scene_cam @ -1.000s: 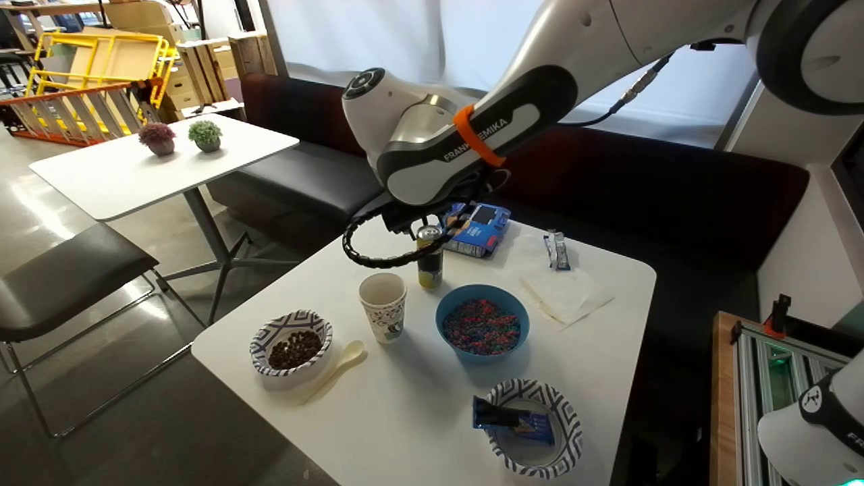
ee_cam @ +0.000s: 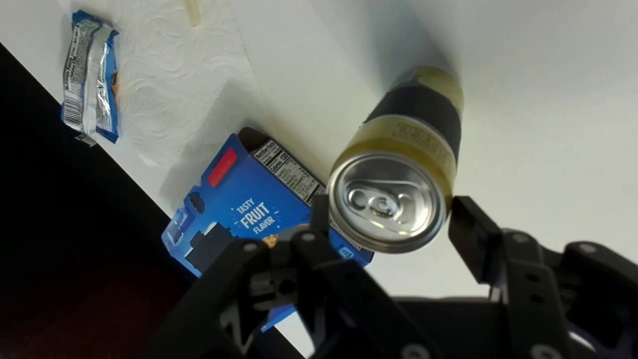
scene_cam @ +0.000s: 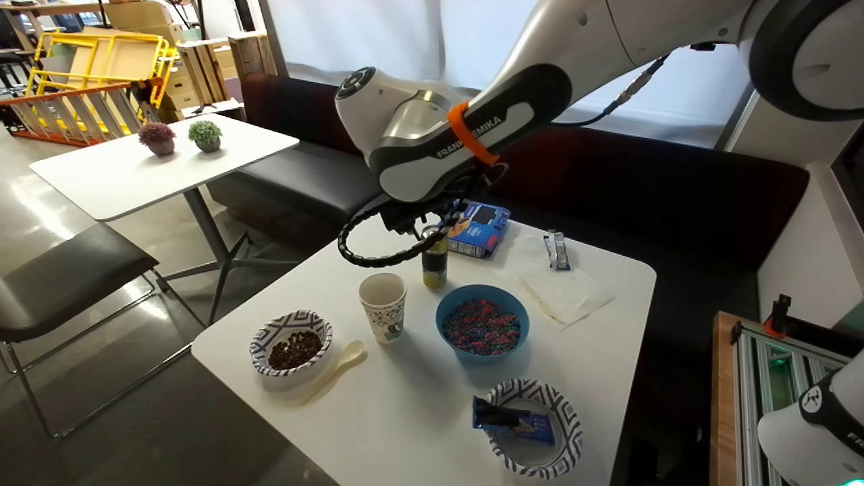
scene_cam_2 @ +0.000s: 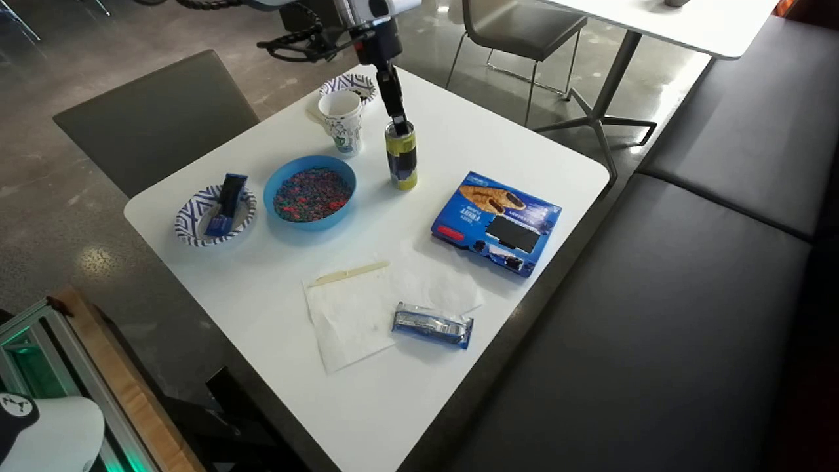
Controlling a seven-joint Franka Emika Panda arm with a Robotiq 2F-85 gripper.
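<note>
A yellow-and-dark drink can [scene_cam_2: 402, 161] stands on the white table; in the wrist view its silver top [ee_cam: 387, 202] faces me. My gripper points down over it, one finger on each side of the can's top. The finger [ee_cam: 472, 230] on the right and the one on the left both come very close to the can's edge. Whether they press on it cannot be made out. In exterior view 1 the black cable loop partly covers the can's upper part and the fingers.
Near the can stand a paper cup [scene_cam: 384, 308], a blue bowl [scene_cam_2: 276, 196] of colourful bits and a blue snack box [scene_cam_2: 497, 224]. Patterned bowls [scene_cam: 256, 348] and a spoon [scene_cam: 344, 360] lie farther off. A napkin [scene_cam_2: 346, 334] and a silver-blue packet [scene_cam_2: 432, 325] sit near the bench side.
In exterior view 1 the arm has shifted slightly left. The can stands a little farther right than before, still on the table. Other items have not moved.
</note>
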